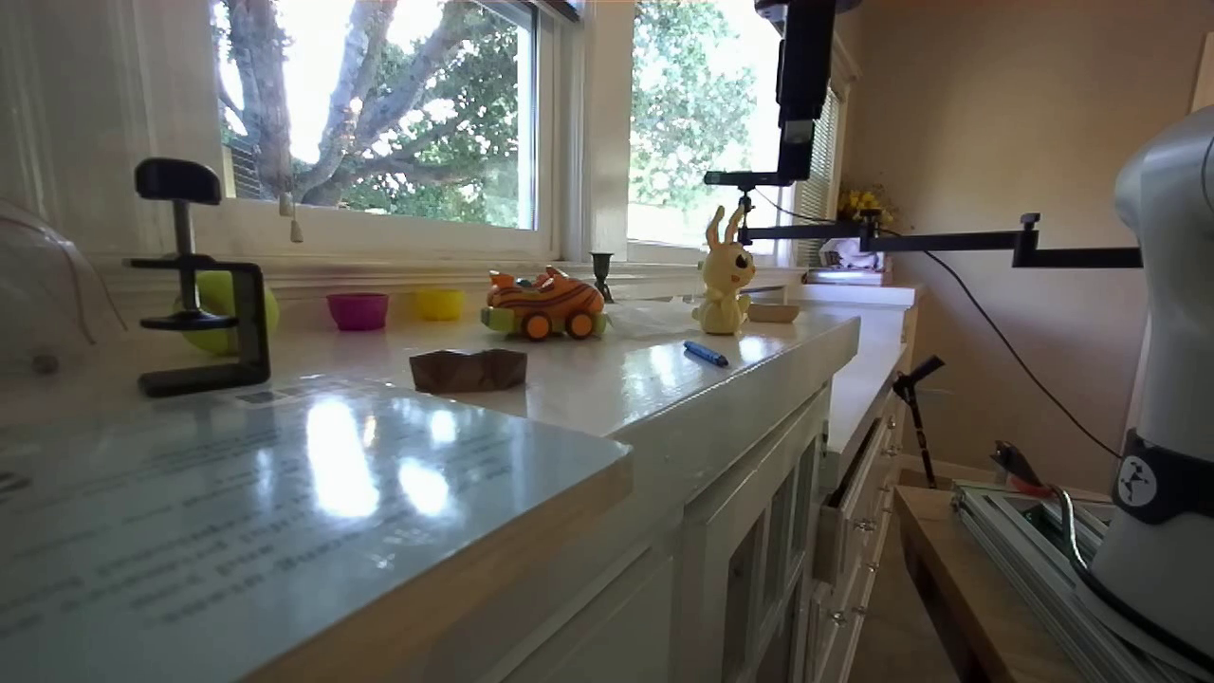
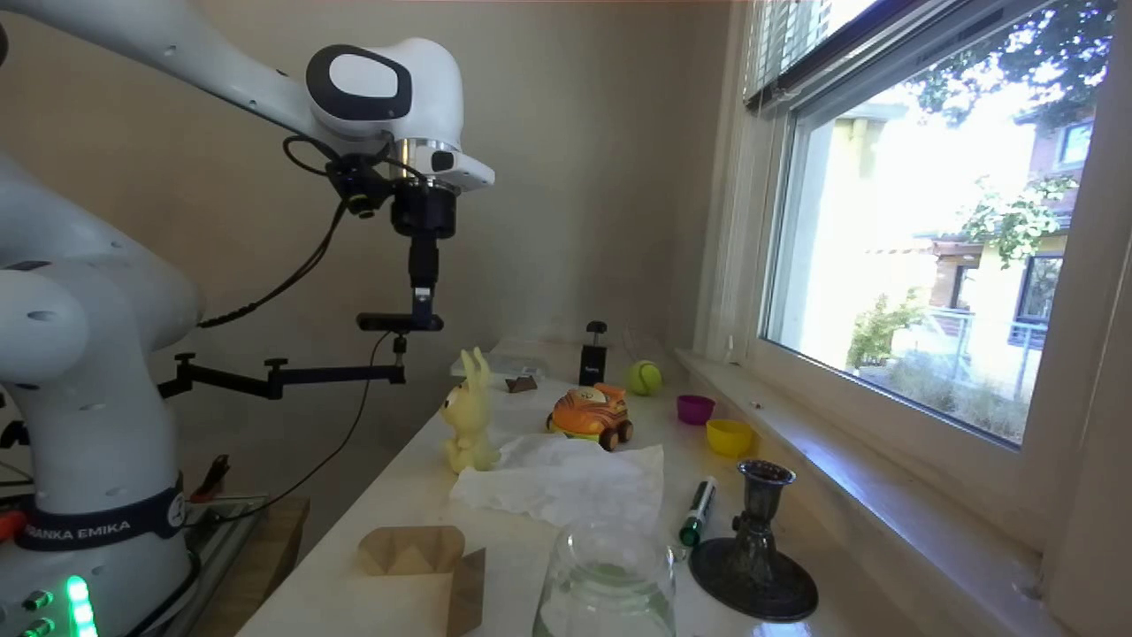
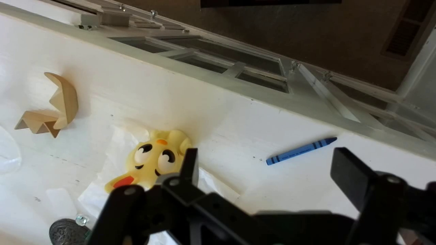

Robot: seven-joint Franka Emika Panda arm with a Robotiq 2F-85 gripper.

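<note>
Wide apart in the wrist view, the fingers of my gripper are open with a blue crayon on the counter seen between them. A blue crayon [image 3: 301,151] lies below, partly between the fingers and toward the counter's front edge. Close to the left finger in that picture is a yellow bunny toy [image 3: 155,157], its lower part hidden by the gripper. Seen from the side in exterior view 2, the gripper [image 2: 422,318] hangs above the counter, clear of the upright bunny [image 2: 469,414]. The crayon [image 1: 706,353] rests flat near the edge in exterior view 1.
An orange toy car [image 2: 590,414], white paper [image 2: 573,483], purple cup [image 2: 695,409], yellow cup [image 2: 729,436], candle holder [image 2: 755,552], green marker [image 2: 696,511] and glass jar [image 2: 607,584] share the counter. A black clamp [image 1: 199,285] stands at one end.
</note>
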